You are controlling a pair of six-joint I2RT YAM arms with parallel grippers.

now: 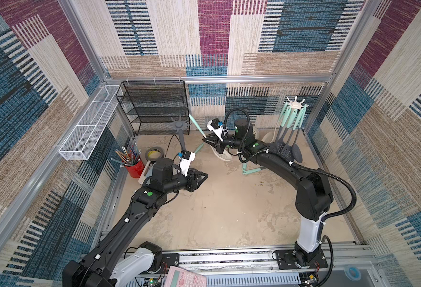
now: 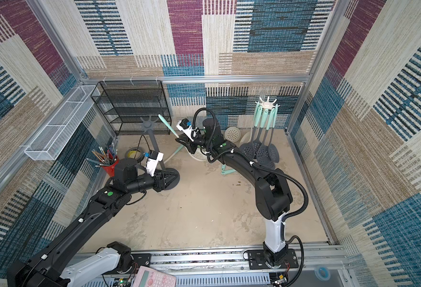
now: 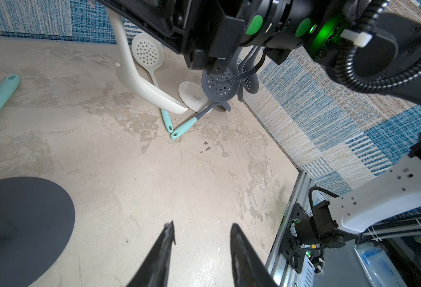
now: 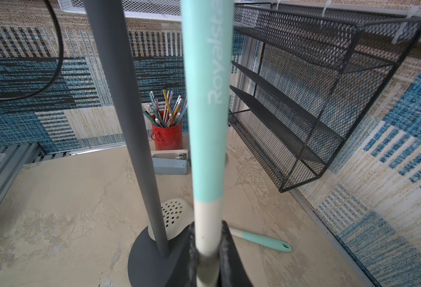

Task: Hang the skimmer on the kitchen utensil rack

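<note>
My right gripper is shut on a white utensil with a mint handle, raised upright before the grey utensil rack; in the right wrist view the handle stands just beside the rack's post. The held utensil's white lower part shows in the left wrist view; its head is unclear. My left gripper is open, empty, raised well above the table near the rack.
A second rack with hanging utensils stands back right. Loose skimmers lie at the back. A red pencil cup and black mesh shelf are left and behind. The front middle is clear.
</note>
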